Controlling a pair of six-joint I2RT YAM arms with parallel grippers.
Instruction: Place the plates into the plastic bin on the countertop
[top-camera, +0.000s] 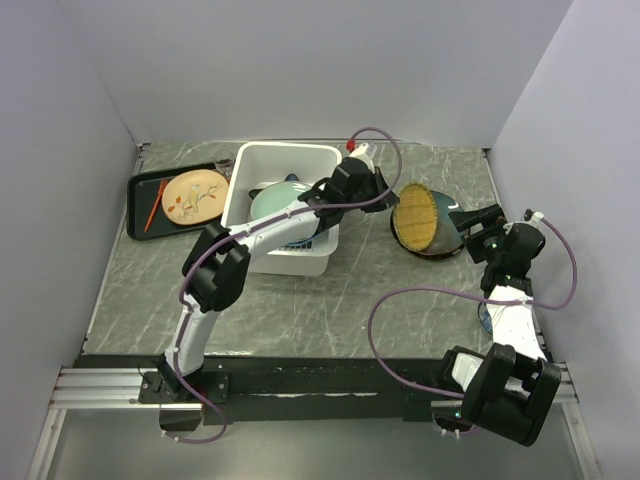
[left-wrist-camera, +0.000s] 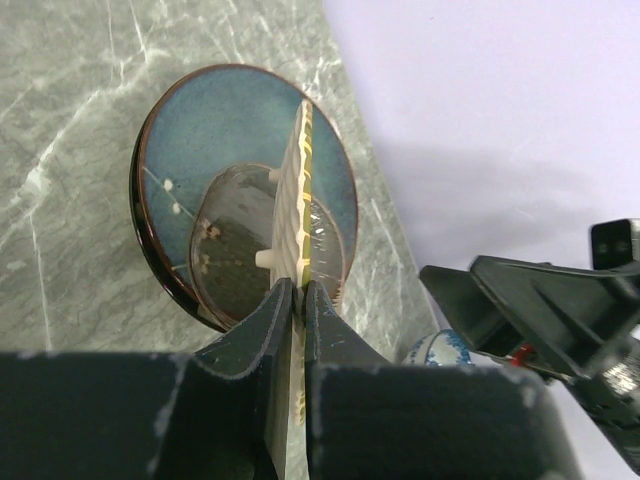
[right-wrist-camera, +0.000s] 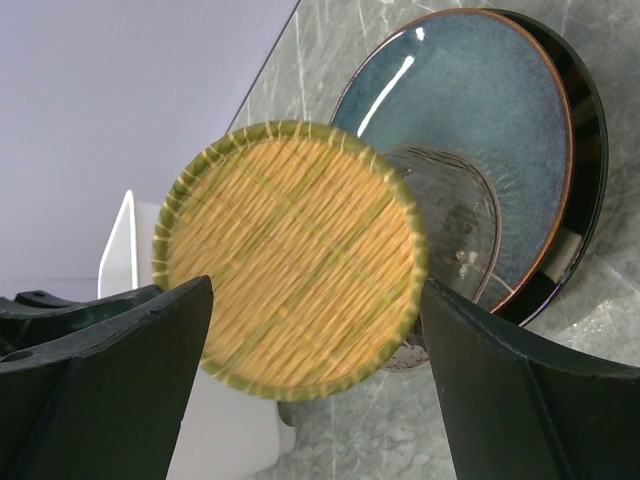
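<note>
My left gripper (top-camera: 392, 200) is shut on the rim of a round woven bamboo mat (top-camera: 414, 218), which stands tilted almost on edge in the left wrist view. Beside and beneath it lie stacked plates, a blue one (left-wrist-camera: 225, 115) on a darker one, with a clear object (left-wrist-camera: 225, 230) on top. The white plastic bin (top-camera: 282, 262) holds a pale green plate (top-camera: 268, 205). My open right gripper (top-camera: 470, 225) is at the right of the stack, nothing between its fingers.
A black tray (top-camera: 150, 225) with a decorated plate and red sticks lies at the left. A blue-and-white item (left-wrist-camera: 440, 350) sits at the right edge. The front middle of the countertop is clear; walls border three sides.
</note>
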